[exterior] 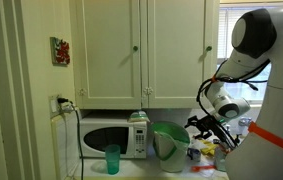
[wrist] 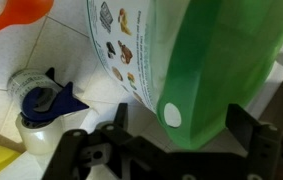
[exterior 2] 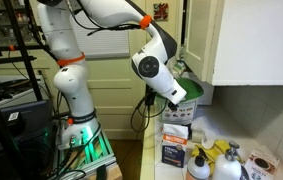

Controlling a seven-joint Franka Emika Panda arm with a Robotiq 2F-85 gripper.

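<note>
A white bin [wrist: 153,55] with food pictures printed on its side fills much of the wrist view. Green material [wrist: 206,95] with a pale round spot lies along its rim. In the same view my gripper is open, its two fingers apart on either side of the green edge. Whether either finger touches the bin cannot be told. Exterior view 1 has the green-topped bin [exterior: 168,140] on the counter, with the gripper [exterior: 199,128] close to its right side. From exterior view 2, the arm's hand partly hides the bin's green top [exterior 2: 190,91].
A roll of clear tape in a blue dispenser and an orange object [wrist: 16,17] are left of the bin in the wrist view. A microwave [exterior: 109,135] and a green cup [exterior: 113,158] stand left of it. Bottles and yellow gloves crowd the counter's right.
</note>
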